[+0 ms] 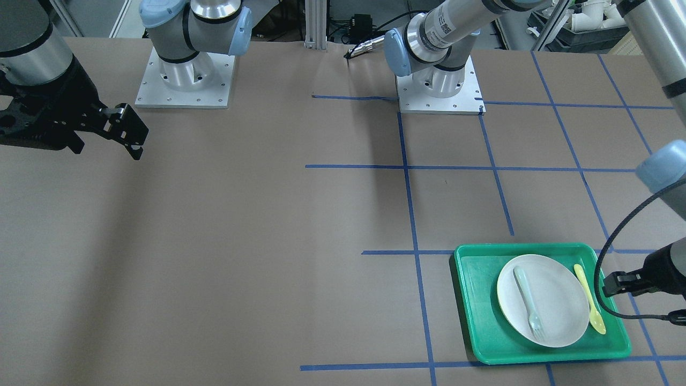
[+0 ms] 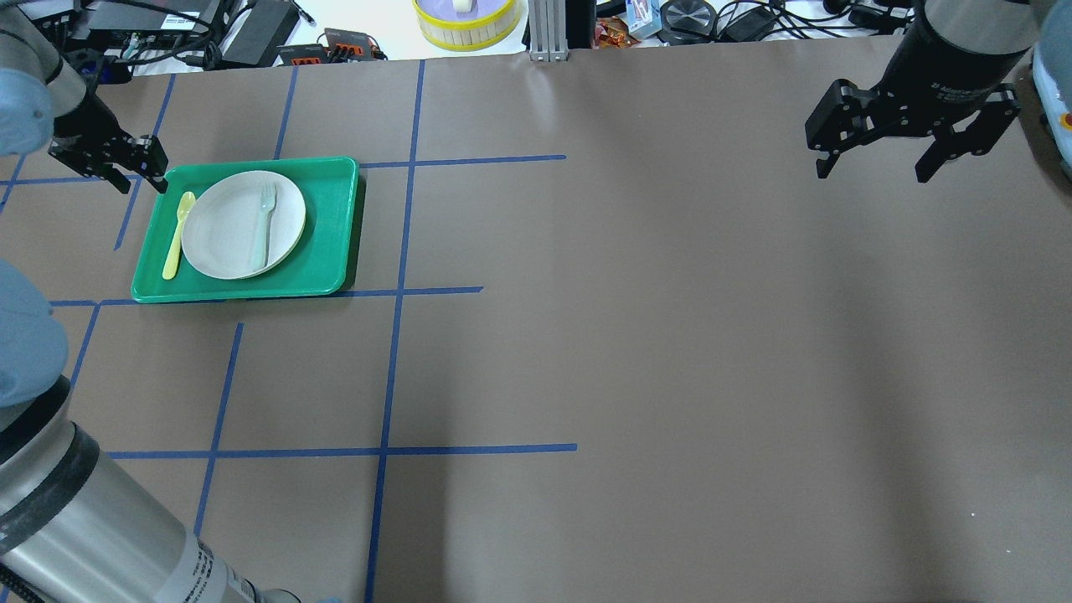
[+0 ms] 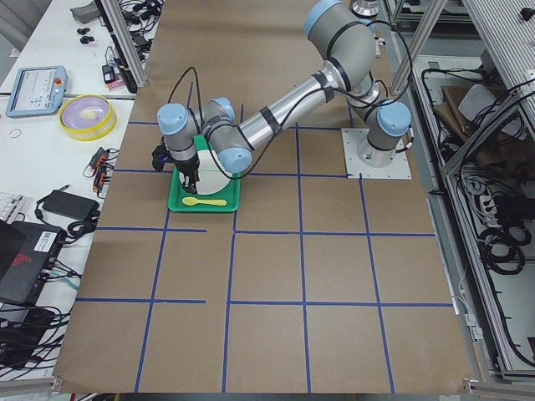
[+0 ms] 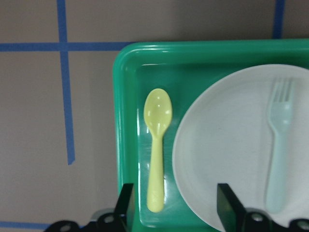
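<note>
A green tray (image 1: 479, 302) holds a white plate (image 4: 217, 145) with a pale mint fork (image 4: 277, 164) lying on it. A yellow spoon (image 4: 156, 174) lies on the tray beside the plate, along one short side. My gripper is open above the tray's edge, its two fingers wide apart with nothing held between them. In the top view the gripper (image 2: 141, 171) hangs just beyond the tray's corner near the spoon.
Blue tape lines grid the table (image 2: 703, 352), which is largely bare. Other robot arms (image 1: 193, 32) stand at the back and side, one black gripper (image 2: 909, 131) hanging over the opposite end. A yellow-rimmed container (image 3: 87, 117) sits on a side bench.
</note>
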